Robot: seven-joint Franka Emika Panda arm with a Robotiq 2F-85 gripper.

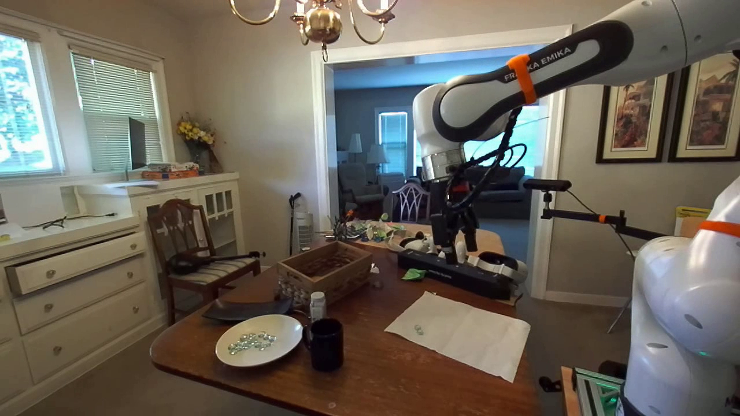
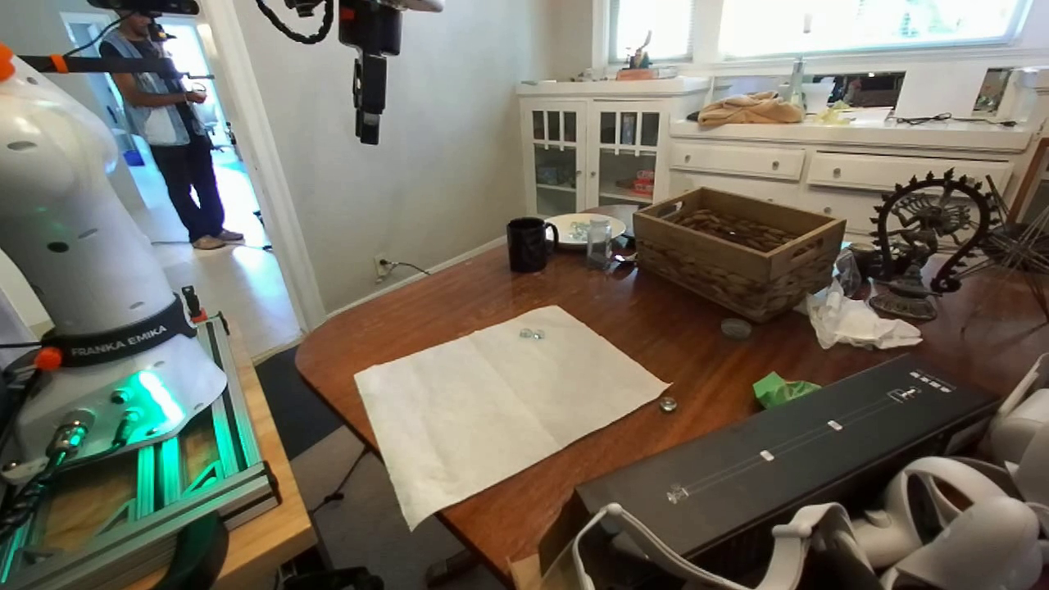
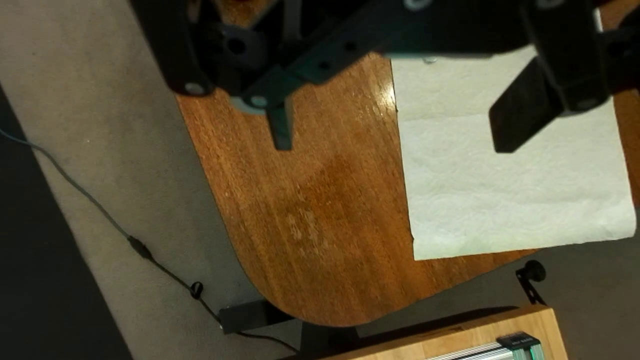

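Observation:
My gripper (image 1: 461,249) hangs well above the table, its two fingers spread apart and nothing between them. In the wrist view the gripper looks down on bare wood and the lower part of a white paper sheet (image 3: 516,180). Edge-on in exterior view 2, the gripper (image 2: 369,123) is high at the upper left. Clear glass beads (image 2: 532,334) rest on the sheet, and another bead (image 2: 669,404) lies on the wood just off its edge. A white plate (image 1: 229,353) holds several more beads, beside a black mug (image 1: 327,345) and a small clear bottle (image 1: 317,306).
A wooden basket (image 2: 739,265) stands beyond the paper. A long black box (image 2: 787,462) with white headset gear (image 2: 944,531) borders the paper's other side. A green leaf-like piece (image 2: 783,390) and crumpled white plastic (image 2: 853,319) lie near the box. Bare wood surrounds the paper except where one corner hangs over the table's edge.

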